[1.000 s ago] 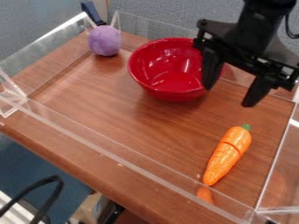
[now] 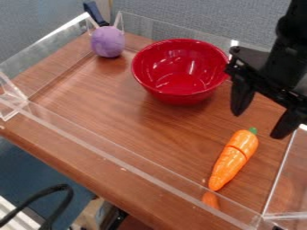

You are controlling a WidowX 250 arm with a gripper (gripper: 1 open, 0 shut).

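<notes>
My black gripper (image 2: pixel 263 111) is at the upper right, open, with nothing visible between its fingers, above the orange carrot (image 2: pixel 234 158). The carrot lies on the wooden tray floor at the lower right, green tip toward the back. A red bowl (image 2: pixel 168 74) stands at the back middle, left of the gripper, empty as far as I can see. A purple round toy (image 2: pixel 107 41) sits at the back left.
Clear plastic walls (image 2: pixel 132 166) enclose the wooden surface (image 2: pixel 96 99), whose left and middle part is bare. Dark cables and a small box lie below the front edge at the lower left.
My gripper has moved right and lower in the frame, away from the red bowl and toward the carrot. The bowl, carrot and purple toy are unmoved.
</notes>
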